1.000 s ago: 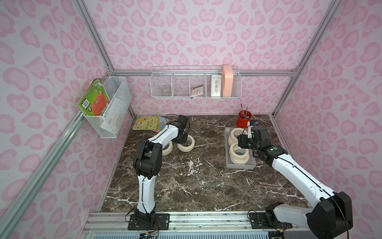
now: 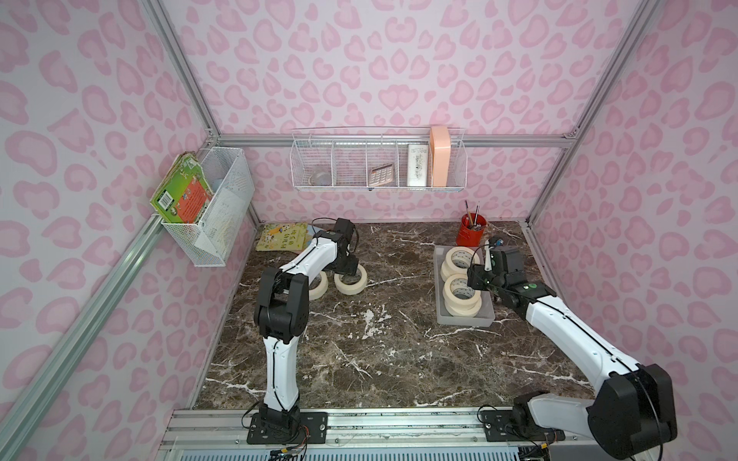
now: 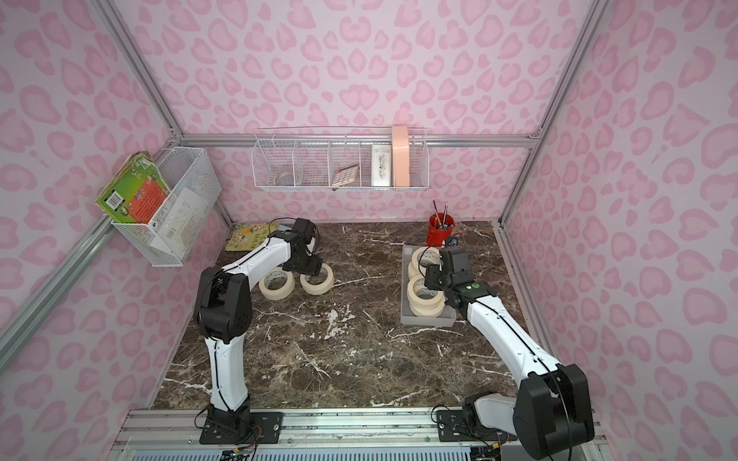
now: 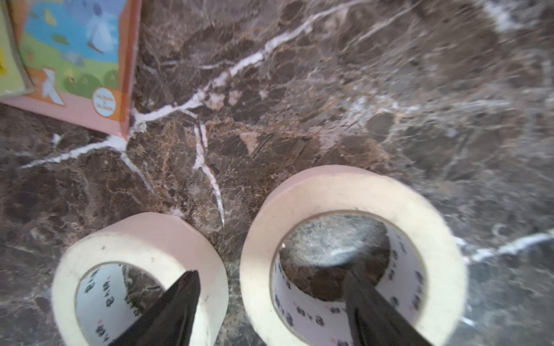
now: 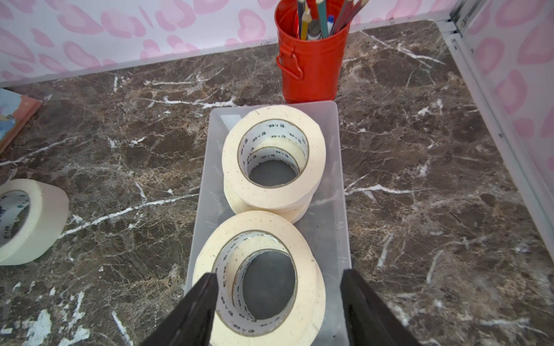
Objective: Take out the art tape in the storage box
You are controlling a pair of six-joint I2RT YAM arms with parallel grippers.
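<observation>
The storage box point(image 5: 331, 248) is a shallow translucent grey tray at the right of the table. Inside, cream art tape rolls lie in two overlapping stacks, a far stack point(image 5: 314, 158) and a near stack point(image 5: 308, 276). Over the near stack my right gripper stands open, its fingers apart from each other with no roll clamped. Two more cream rolls lie flat on the marble at the left: a right-hand roll point(image 4: 441, 265) and a left-hand roll point(image 4: 210, 276), close together. My left gripper hovers open above these two, holding nothing.
A red bucket of pencils point(image 5: 314, 63) stands just behind the box. Picture books point(image 2: 280, 237) lie at the back left. Between the loose rolls and the box the tabletop point(image 2: 396, 315) is bare. A wire basket point(image 2: 349, 165) hangs on the back wall.
The two loose rolls have shifted slightly to the left, and my left gripper has moved left as well. My right arm has moved only a little above the box.
</observation>
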